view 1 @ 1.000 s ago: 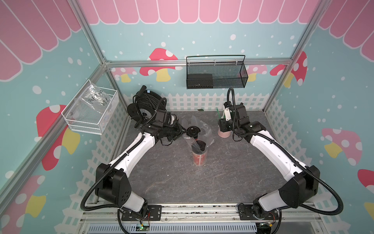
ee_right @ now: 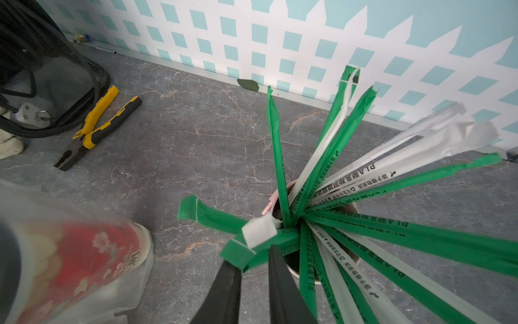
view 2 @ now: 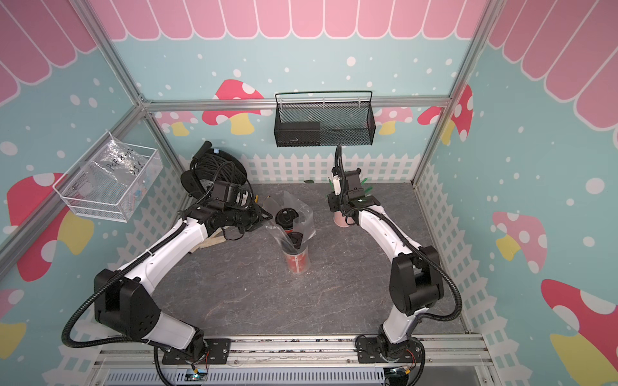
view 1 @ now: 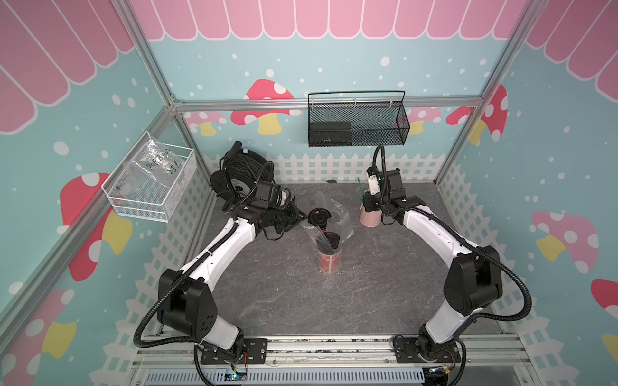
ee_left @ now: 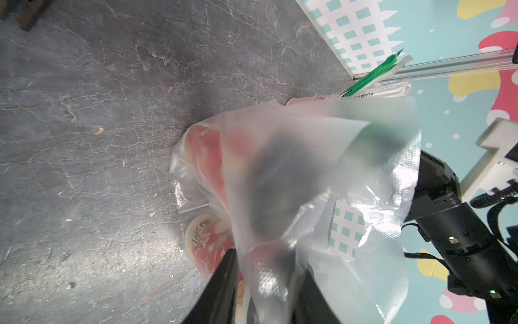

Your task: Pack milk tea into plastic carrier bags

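Observation:
Two lidded cups (view 1: 318, 216) stand in a clear plastic bag (view 1: 344, 228) at mid-table. My left gripper is at the bag's left upper edge, plastic over its fingers; whether it grips is unclear. My right gripper is over a pink holder (view 1: 370, 218) of green and white wrapped straws (ee_right: 367, 226), its fingertips beside green and white straw ends; whether they hold one cannot be told.
There are pliers (ee_right: 97, 121), a black cable reel (view 1: 235, 167) at the back left, a white wall basket (view 1: 138, 206) with bags and a black wall basket (view 1: 379, 138). The front table is clear.
My right arm has moved forward over the straw holder, its elbow shifting left. The left arm and the bag look unchanged.

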